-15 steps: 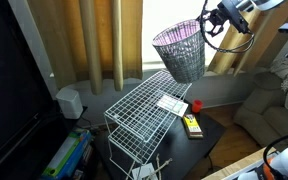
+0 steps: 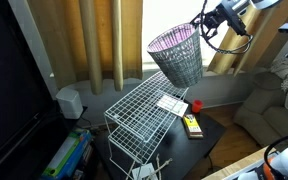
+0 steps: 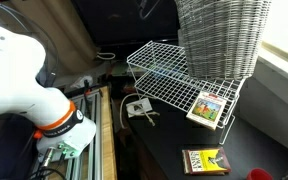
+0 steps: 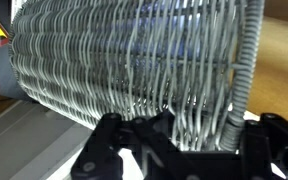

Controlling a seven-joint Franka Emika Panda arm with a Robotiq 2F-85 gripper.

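A grey woven basket [image 2: 182, 60] with a pink lining hangs in the air above the wire rack, tilted, its mouth toward the upper left. My gripper [image 2: 203, 23] is shut on the basket's rim at its right side. Close up in the wrist view, the basket's weave [image 4: 134, 60] fills most of the picture, with the dark gripper fingers [image 4: 104, 138] at its rim. Exterior view 2 shows only the lower part of the basket [image 3: 222, 40]; the gripper is out of that picture.
Below stands a white wire rack [image 2: 142, 108] with a card packet [image 2: 171, 104] on it. A yellow-and-red box [image 2: 192, 126] and a red cup [image 2: 197, 106] lie to its right on the dark table. A white cable and plug [image 3: 139, 107] sit near the rack.
The basket and gripper have shifted slightly left and down over the last second. The rack and the things on the table have not moved.
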